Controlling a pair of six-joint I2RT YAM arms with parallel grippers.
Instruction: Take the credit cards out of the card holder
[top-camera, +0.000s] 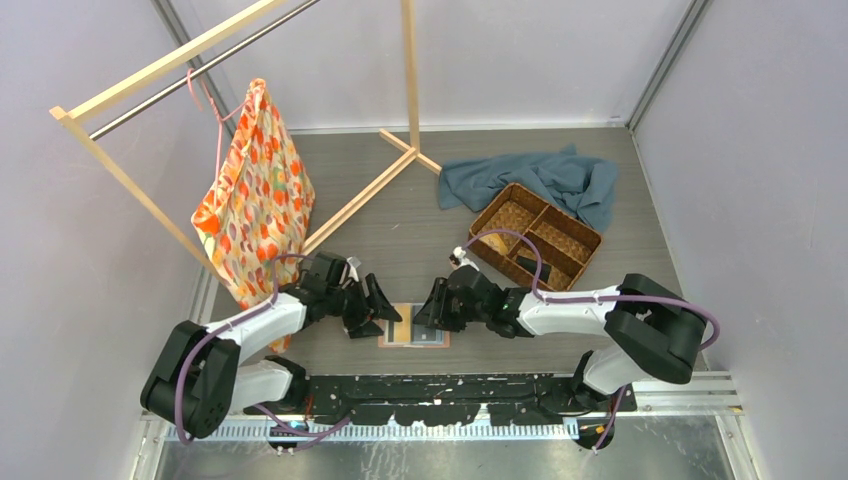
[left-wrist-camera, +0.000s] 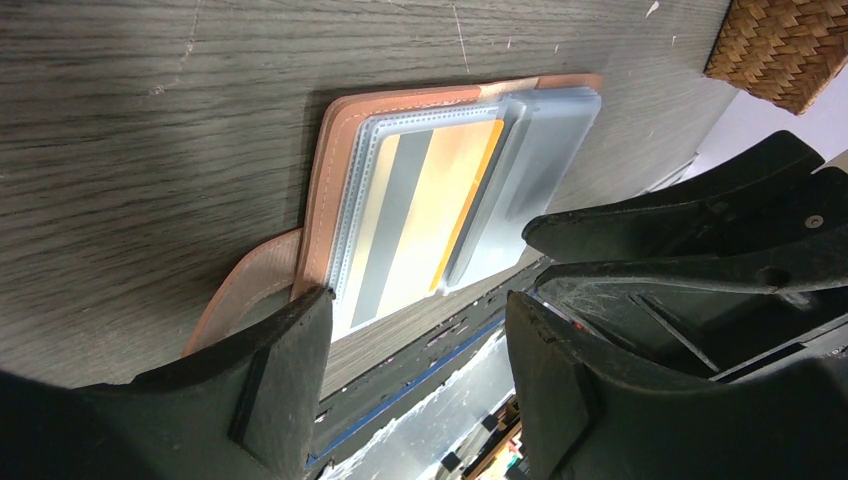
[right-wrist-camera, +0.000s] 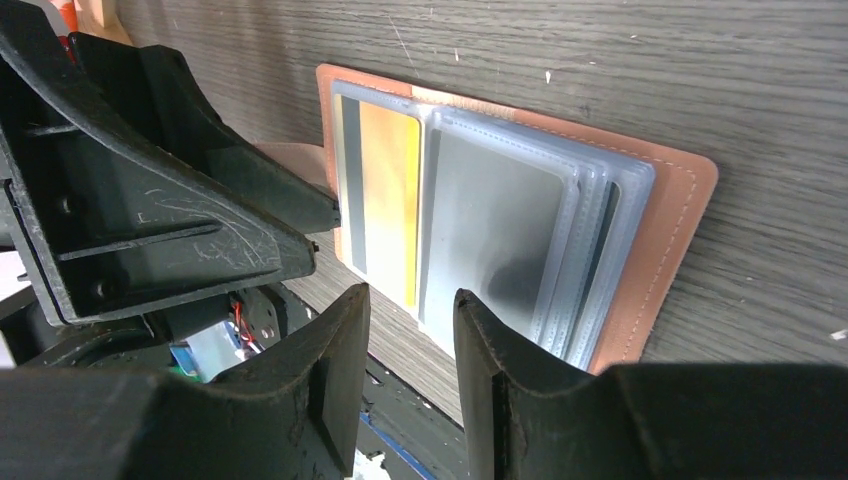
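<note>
The card holder lies open on the table between the grippers, tan with clear sleeves. A yellow-and-grey striped card sits in one sleeve; the other side looks grey and translucent. My left gripper is at the holder's left end; in its wrist view its fingertips stand apart at the holder's edge, nothing clearly between them. My right gripper is over the grey side near its lower edge, fingers parted, with nothing between them.
A divided wicker basket and a blue cloth lie at the back right. A patterned fabric hangs from a wooden rack at the left. The table behind the holder is clear.
</note>
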